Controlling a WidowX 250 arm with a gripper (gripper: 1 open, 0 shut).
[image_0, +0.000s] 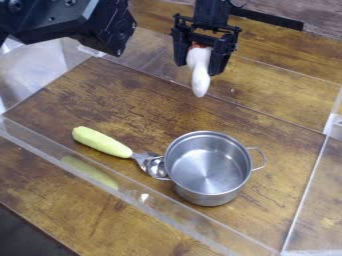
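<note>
My black gripper is at the top centre of the view, open, with a white elongated object at it, reddish at its upper end, reaching down below the fingers. Whether that object rests on the table or is touched by the fingers I cannot tell. A steel pot with side handles stands at the lower centre. To its left lies a metal utensil with a pale yellow handle.
The wooden table has clear panels along its lower left and right. My own black arm fills the upper left. The middle and upper right of the table are clear.
</note>
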